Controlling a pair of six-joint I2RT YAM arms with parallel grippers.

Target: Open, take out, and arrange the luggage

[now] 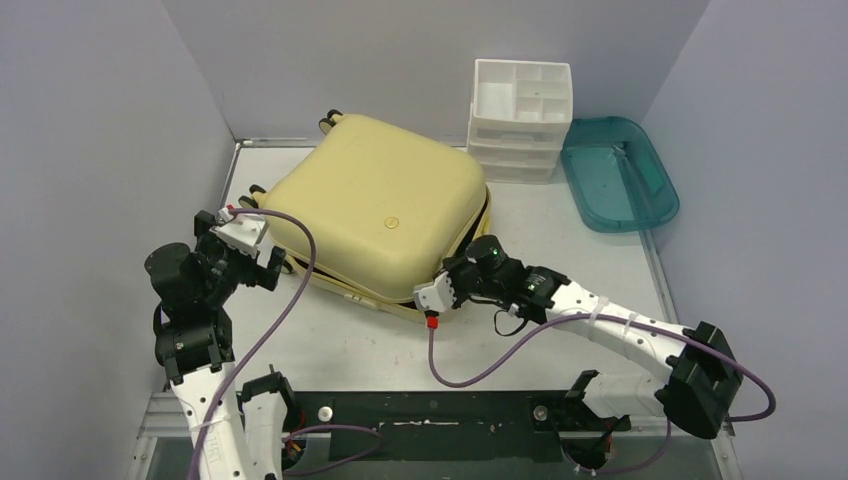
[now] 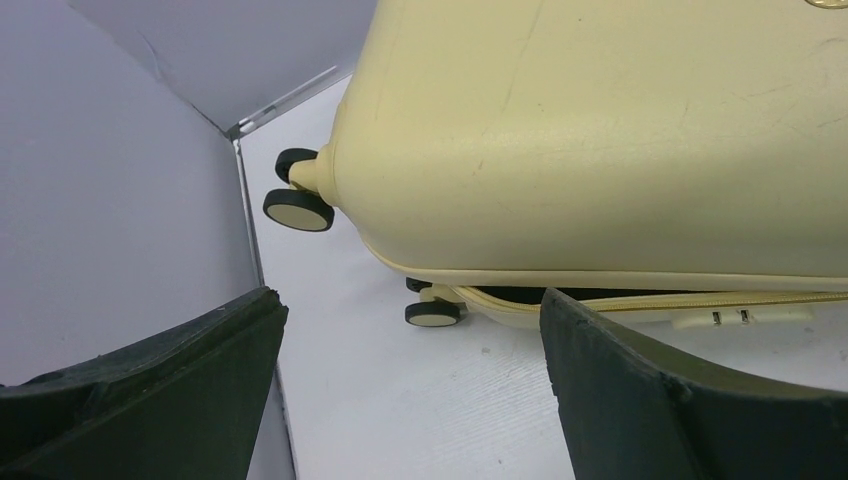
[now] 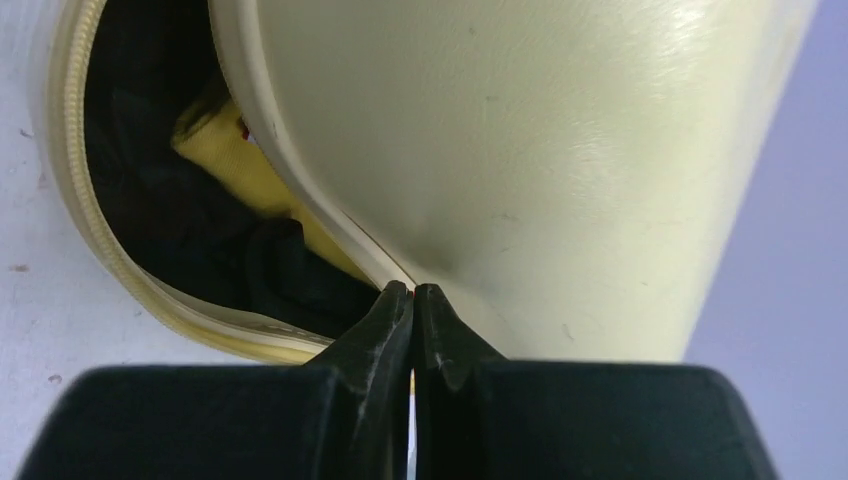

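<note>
A pale yellow suitcase (image 1: 375, 195) lies flat, its lid slightly raised along the front and right sides. Through the right-hand gap, dark contents and a yellow cloth (image 3: 235, 160) show inside. At that corner my right gripper is shut, its tips close together against the lid's lower edge; nothing shows between them. Off the suitcase's left end, my left gripper stands open, with wheels (image 2: 300, 210) and the lid's edge beyond its fingers and nothing between them.
White drawers (image 1: 518, 125) stand behind the suitcase at the back right. Beside them is a teal bin (image 1: 650, 215), seemingly empty. Bare table (image 1: 545, 245) lies to the suitcase's right and along its front. Walls rise at left, back and right.
</note>
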